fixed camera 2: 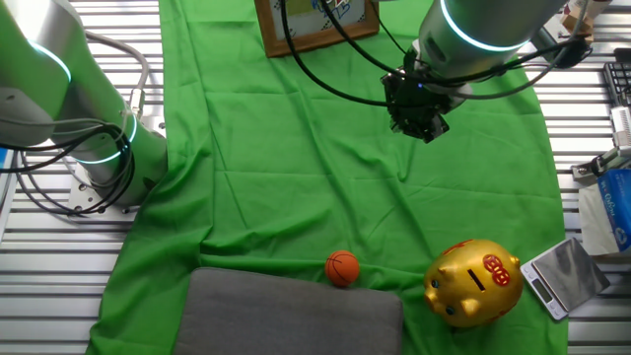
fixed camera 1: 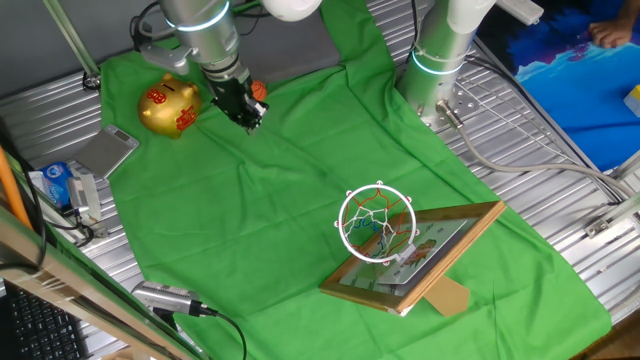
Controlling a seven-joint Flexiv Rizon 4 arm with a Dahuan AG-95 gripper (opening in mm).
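Note:
My gripper (fixed camera 1: 254,122) hangs above the green cloth, black and pointing down; its fingers are too small and dark to tell how they stand. In exterior view 2 the same gripper (fixed camera 2: 426,126) is over the middle right of the cloth, away from the ball. A small orange basketball (fixed camera 2: 342,267) rests on the cloth beside the grey pad; in exterior view 1 the ball (fixed camera 1: 260,91) is partly hidden behind the gripper. A toy hoop with a white rim (fixed camera 1: 343,237) and net is fixed on a wood-framed board (fixed camera 1: 455,245).
A golden piggy bank (fixed camera 2: 475,283) stands close to the ball, with a small scale (fixed camera 2: 564,277) beside it. The grey pad (fixed camera 2: 286,316) lies at the cloth's edge. Cables (fixed camera 2: 345,96) hang round the arm. Mid-cloth is clear.

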